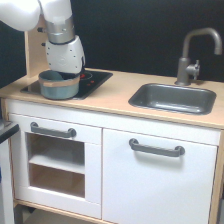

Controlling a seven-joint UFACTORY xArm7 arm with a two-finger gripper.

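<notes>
A teal-grey pot (59,88) sits on the black stove top (94,77) at the left of the toy kitchen's counter. The white robot arm comes down from the upper left, and its gripper (64,70) is low at the back of the pot's top. The fingertips are hard to make out behind or inside the pot's rim, so it is unclear whether the gripper is open or shut.
A steel sink (172,98) with a tall faucet (186,62) is on the right. The wooden counter (120,95) between stove and sink is clear. Below are an open shelf (58,165) and a white door (150,185) with a grey handle.
</notes>
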